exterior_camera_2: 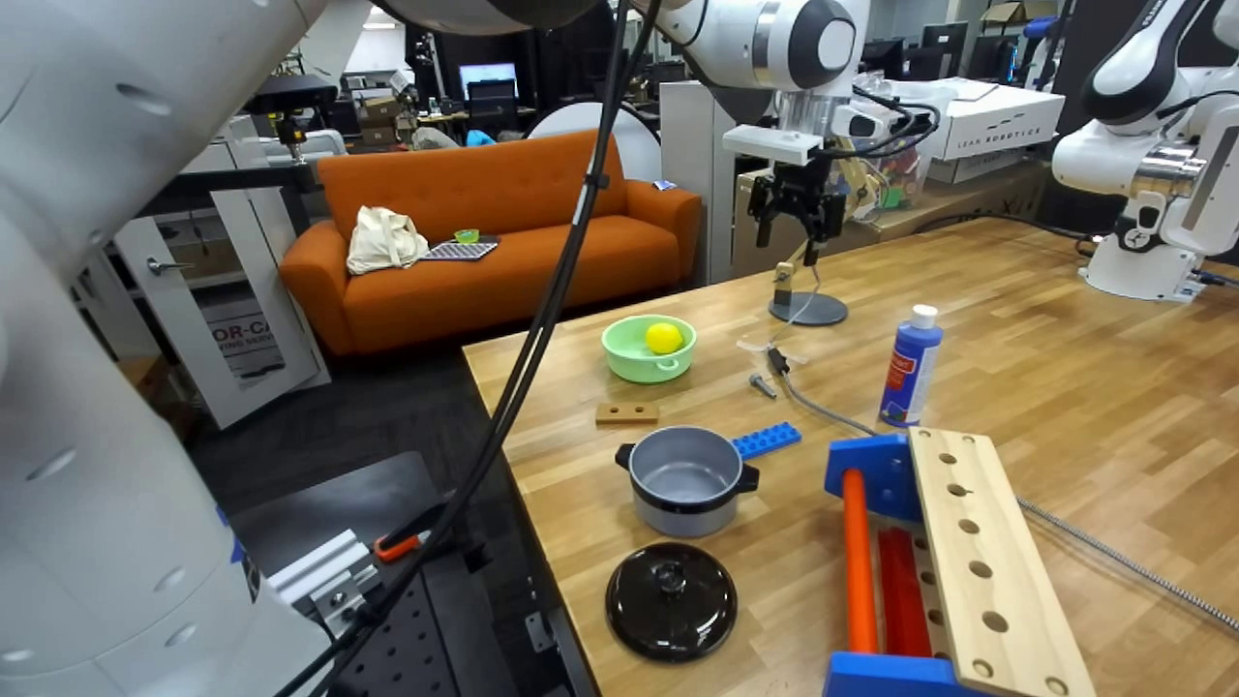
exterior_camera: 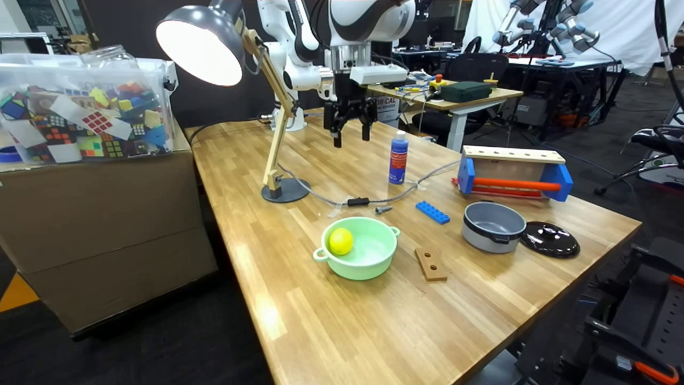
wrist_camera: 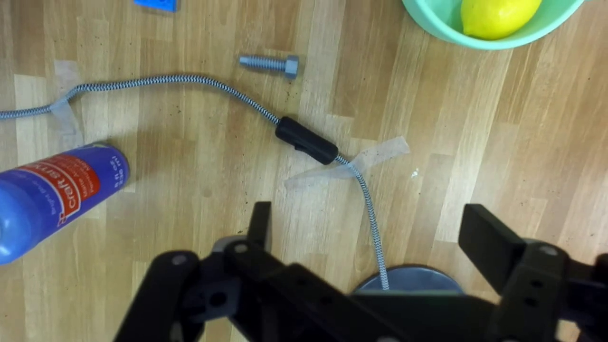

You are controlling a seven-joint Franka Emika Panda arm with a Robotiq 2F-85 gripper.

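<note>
My gripper hangs over the table, open, with nothing between its fingers. Below it in the wrist view lie the lamp's cable with a black switch (wrist_camera: pixel 306 140) and part of the dark lamp base (wrist_camera: pixel 411 278). A grey bolt (wrist_camera: pixel 268 63) rests on the wood beyond the switch. At the upper right of that view, a yellow lemon (wrist_camera: pixel 498 16) sits in a green bowl (wrist_camera: pixel 424 16). The blue paint bottle (exterior_camera: pixel 398 158) stands upright; in the wrist view it is left of my fingers.
The desk lamp (exterior_camera: pixel 280 122) rises near the table's edge. Elsewhere are a blue brick (exterior_camera: pixel 433 212), a brown two-hole block (exterior_camera: pixel 430 264), a grey pot (exterior_camera: pixel 494 226), its black lid (exterior_camera: pixel 550 240) and a wooden toy bench (exterior_camera: pixel 513 172). The front of the table is clear.
</note>
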